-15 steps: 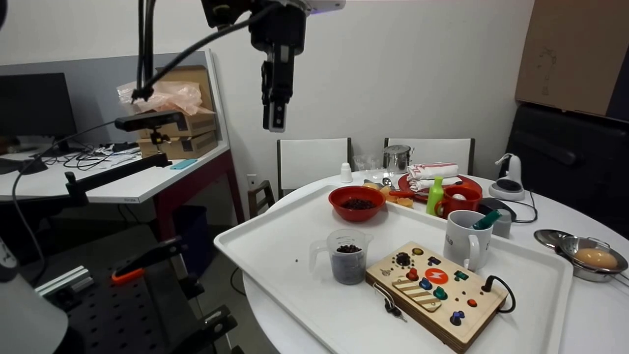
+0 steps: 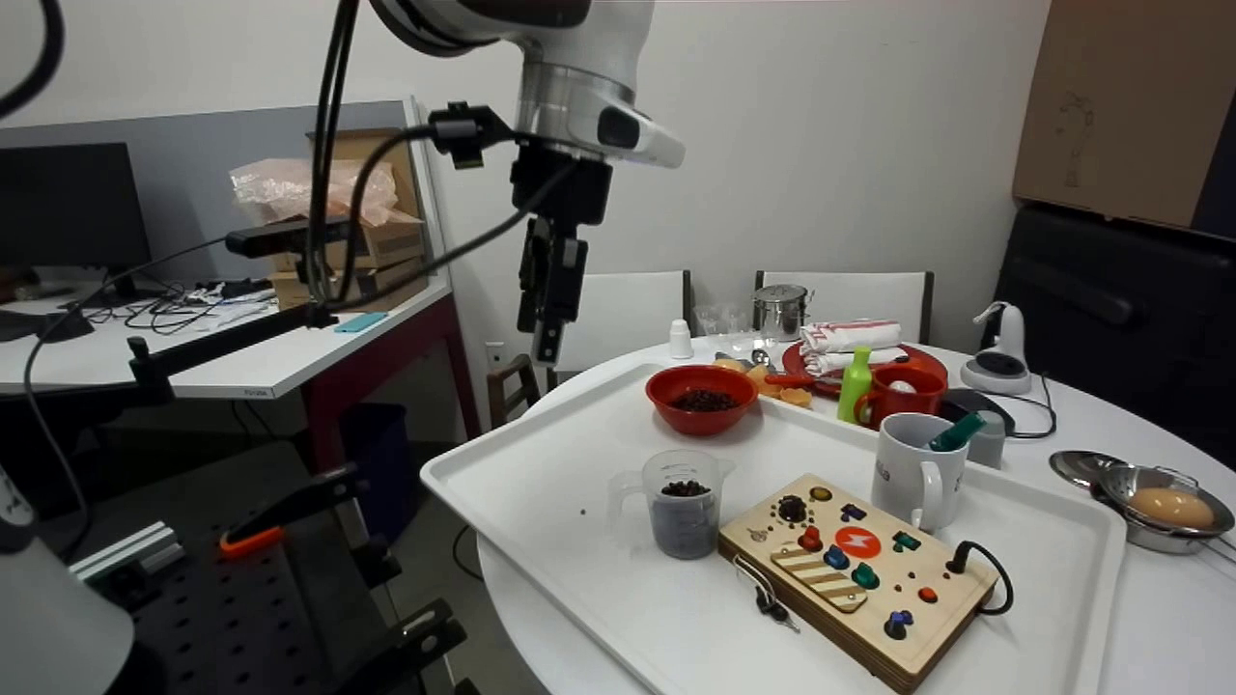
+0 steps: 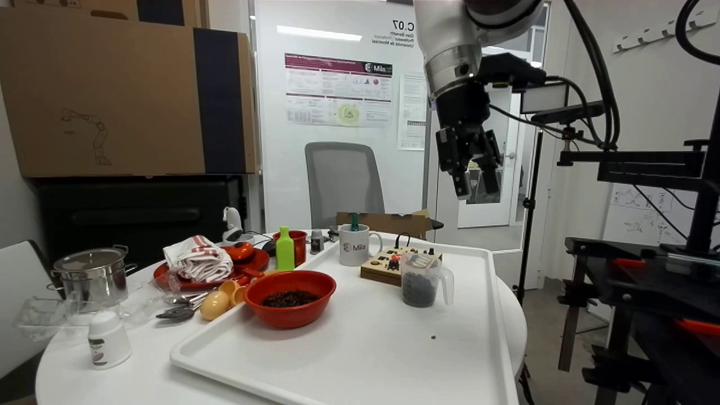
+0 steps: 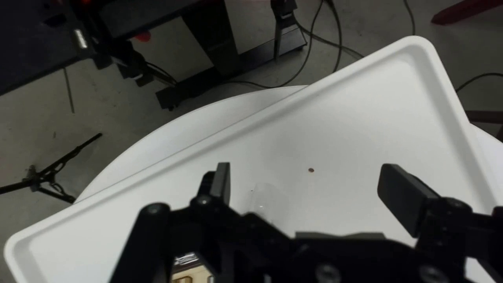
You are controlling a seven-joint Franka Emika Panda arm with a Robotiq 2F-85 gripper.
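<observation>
My gripper (image 3: 480, 189) is open above the white tray (image 3: 378, 351), with empty air between its fingers. In the wrist view its two fingers (image 4: 220, 183) stand wide apart over the tray. A clear measuring cup (image 2: 684, 510) holding dark beans stands upright on the tray; its handle (image 4: 266, 200) shows faintly below the gripper. Near the tray's far edge in exterior view 1 sits a red bowl (image 2: 698, 419) with dark beans in it. One loose bean (image 4: 311, 170) lies on the bare tray beside the cup.
A wooden switch box (image 2: 857, 568) with a cable and a white mug (image 3: 354, 246) share the tray. Beyond it stand a green bottle (image 3: 284, 250), a red plate with a towel (image 3: 199, 260), and a pot (image 3: 92, 280). The tray's corner by the loose bean is clear.
The arm has come lower, and the gripper has shifted slightly right in exterior view 1 and tilted. Objects on the tray have not moved.
</observation>
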